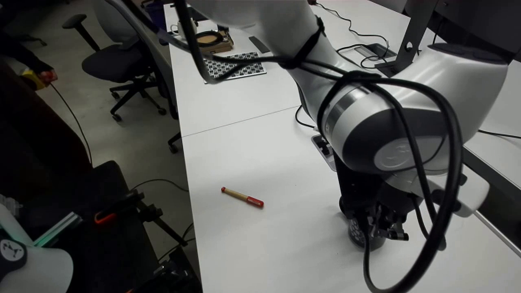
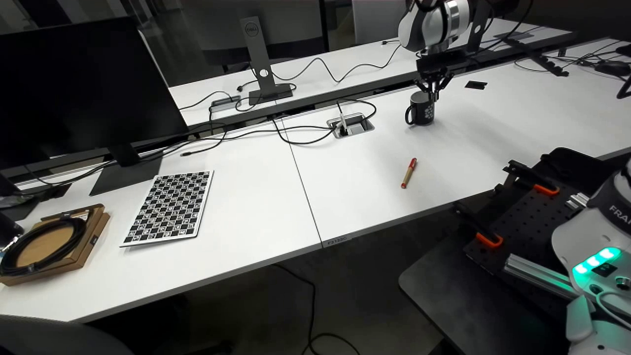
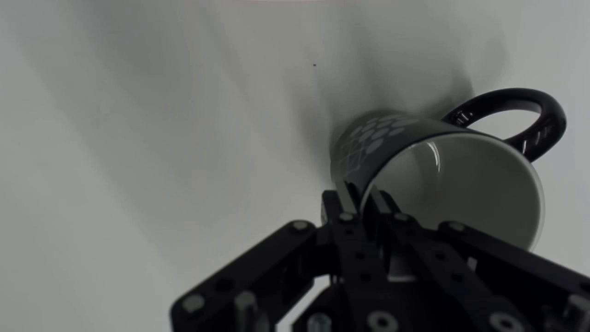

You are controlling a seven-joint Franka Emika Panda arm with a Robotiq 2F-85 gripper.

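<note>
A black mug [image 2: 420,111] with a light pattern stands upright at table level in exterior view 2; whether its base touches the table is hard to tell. My gripper is shut on the mug's rim, one finger inside and one outside the wall. The wrist view shows the mug's pale inside, its patterned wall [image 3: 377,134] and its handle [image 3: 545,124] at upper right. In exterior view 1 the arm and cables partly cover the mug [image 1: 357,235]. A red and tan marker [image 1: 242,197] lies on the white table, well apart from the mug.
A cable outlet [image 2: 353,126] is set into the table. The checkered board [image 2: 169,207] lies on the adjoining table, with a monitor [image 2: 88,88] behind it. Clear tabletop surrounds the mug toward the front. Black cables hang loosely around the arm.
</note>
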